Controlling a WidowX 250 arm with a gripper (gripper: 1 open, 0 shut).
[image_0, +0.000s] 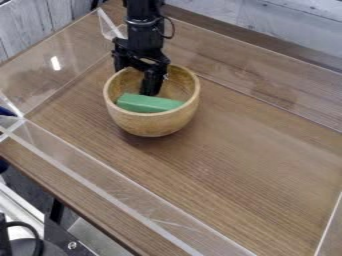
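Observation:
A wooden bowl (152, 122) stands on the wooden table toward the upper middle. A green block (150, 103) lies inside it, toward the front. My black gripper (142, 72) reaches down from the top into the back left of the bowl, above and behind the block. The fingertips are dark and small, so I cannot tell whether they are open or shut.
The table (227, 190) is clear to the right and in front of the bowl. Clear strips run along the left side, and a black cable shows at the bottom left corner.

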